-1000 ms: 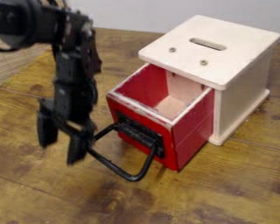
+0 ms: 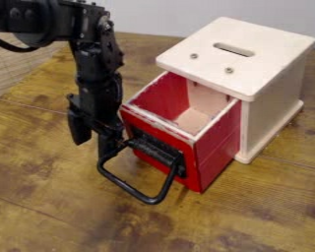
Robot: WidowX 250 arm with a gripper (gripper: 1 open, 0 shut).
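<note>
My black gripper [image 2: 92,122] is low at the left, beside the front left of a red drawer [image 2: 216,159] with a pale open interior. A black looped handle [image 2: 153,197] sticks out from the drawer's front, close to the gripper's fingers. Whether the fingers are open or shut, or touch the handle, I cannot tell. The drawer stands pulled out from a white wooden cabinet [image 2: 268,98] with a slot in its top.
Bare wooden table [image 2: 48,207] lies to the left, in front and at the right. A light mat edge shows at the upper left.
A second ago the gripper was lower and further toward the front, blurred in motion; it has since risen slightly back beside the drawer. The drawer looks unchanged.
</note>
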